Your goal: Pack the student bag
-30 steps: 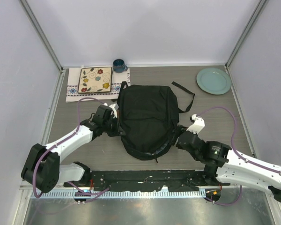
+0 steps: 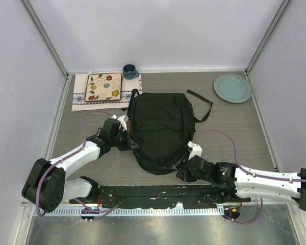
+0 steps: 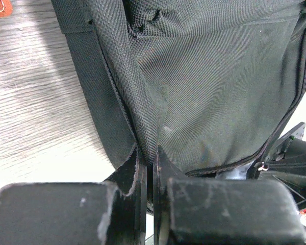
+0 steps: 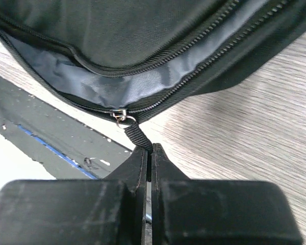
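The black student bag (image 2: pixel 160 122) lies flat in the middle of the table. Pinched at its left side is a fold of fabric (image 3: pixel 137 107), with my left gripper shut on it. At the bag's near edge my right gripper is shut on the black cord of the zipper pull (image 4: pixel 136 133). Grey lining (image 4: pixel 112 89) shows between the parted zipper edges in the right wrist view, so the pocket gapes there. From above, the right arm hides the bag's near right corner.
A flower-patterned case (image 2: pixel 103 87) lies on a patterned cloth (image 2: pixel 79 99) at the back left, beside a blue mug (image 2: pixel 130 71). A green plate (image 2: pixel 232 88) sits at the back right. One strap (image 2: pixel 204 109) trails right of the bag.
My right gripper has moved from the bag's right side toward its near edge, closer to the table's front. The left gripper has barely shifted, and the bag stays in place.
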